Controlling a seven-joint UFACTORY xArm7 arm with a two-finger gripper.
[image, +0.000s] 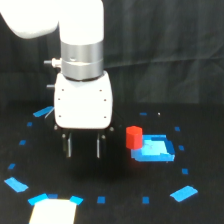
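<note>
My gripper (84, 154) hangs over the dark table left of centre, pointing down. Its two fingers (68, 146) stand apart, with nothing visible between them. To its right, a small red block (134, 138) shows at the left end of a shallow blue tray (168, 158). From this angle I cannot tell whether the block rests inside the tray or in front of its edge. Part of the tray floor looks pale.
A cream-coloured square (52, 212) lies at the front left edge of view. Blue tape pieces, such as one strip (184, 193) at the right, mark the black surface. The table between gripper and tray looks clear.
</note>
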